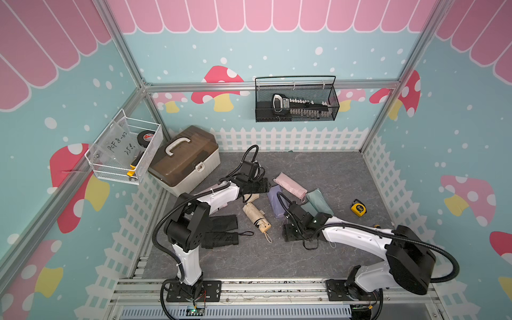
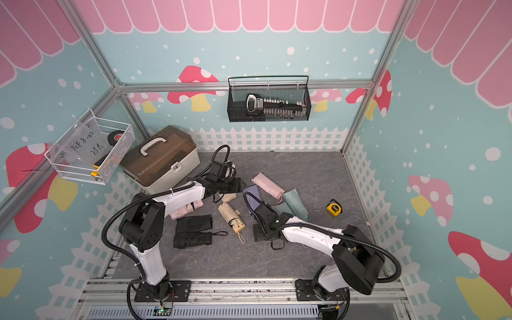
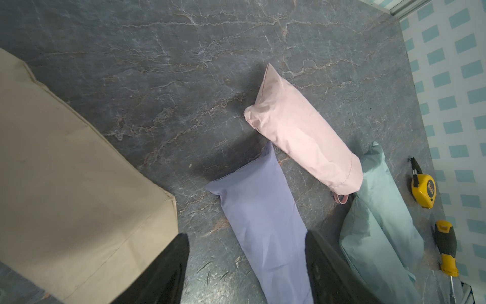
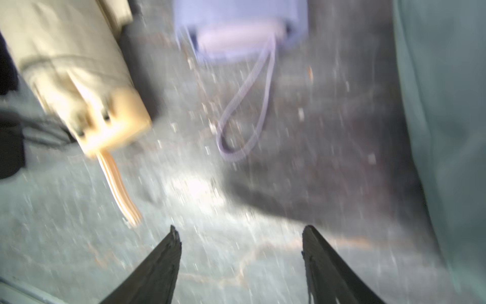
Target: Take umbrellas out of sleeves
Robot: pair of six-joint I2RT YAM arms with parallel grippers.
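Note:
My left gripper is open, held over the lavender sleeved umbrella [image 3: 263, 212] and beside an empty-looking beige sleeve [image 3: 91, 192]. A pink sleeved umbrella [image 3: 308, 136] and teal fabric items [image 3: 382, 212] lie to its right. My right gripper is open and low, facing the lavender umbrella's end and strap [image 4: 230, 147], between a beige umbrella [image 4: 76, 65] and teal fabric [image 4: 440, 152]. In the top left view, black umbrella items [image 1: 219, 239] lie at left, with another pink one [image 2: 186, 209] behind, partly hidden in the top right view.
A toolbox [image 1: 184, 160] stands at the back left. A tape measure [image 1: 358, 207] and screwdriver [image 3: 445, 243] lie on the right. Wire baskets [image 1: 296, 104] hang on the walls. The back centre-right floor is clear.

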